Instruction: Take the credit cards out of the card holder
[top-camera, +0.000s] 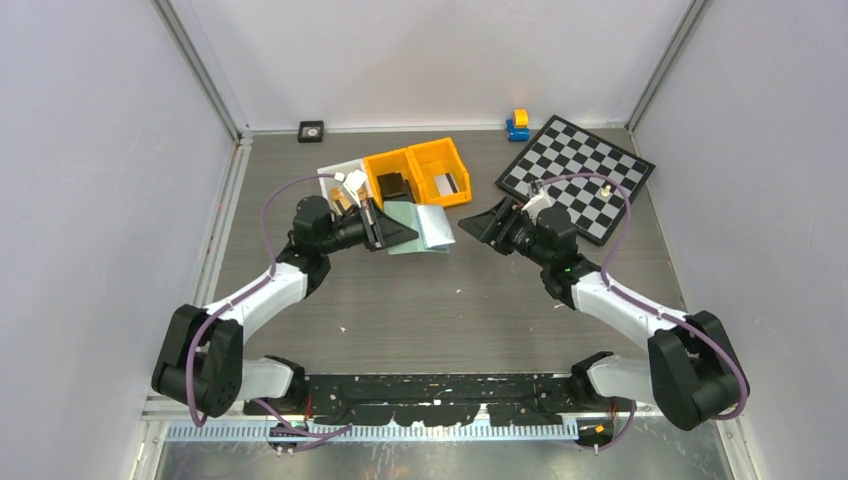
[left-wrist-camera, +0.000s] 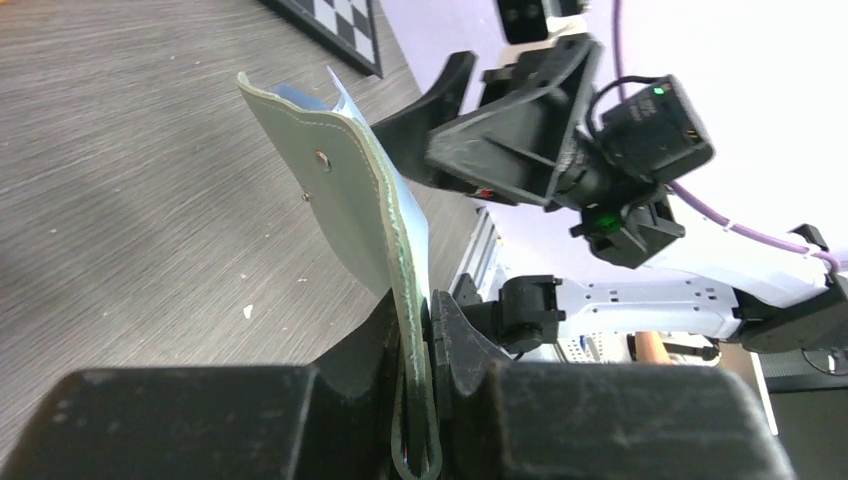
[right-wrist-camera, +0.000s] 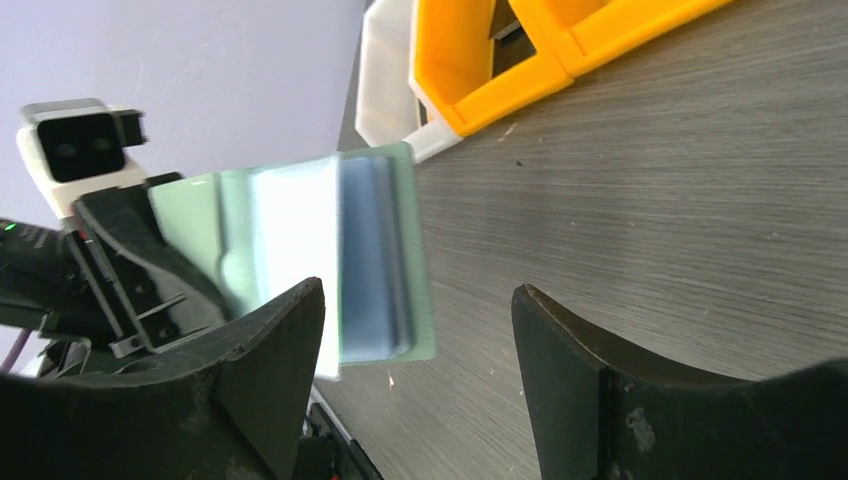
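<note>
My left gripper is shut on the pale green card holder (left-wrist-camera: 345, 170), which has a stitched edge and a small metal snap. In the top view the holder (top-camera: 424, 228) hangs open between the two arms, its light plastic sleeves showing. My right gripper stands partly open to the right of it, with nothing between its fingers. In the right wrist view the holder's sleeves (right-wrist-camera: 370, 260) face me, beyond and left of the gap. Whether cards sit inside the sleeves cannot be made out.
Behind the holder stand orange bins (top-camera: 442, 152), one with flat white and dark pieces (top-camera: 447, 184), another with dark items (top-camera: 393, 186). A white bin (top-camera: 330, 172) adjoins them. A chessboard (top-camera: 580, 170) lies at the back right. The table's front middle is clear.
</note>
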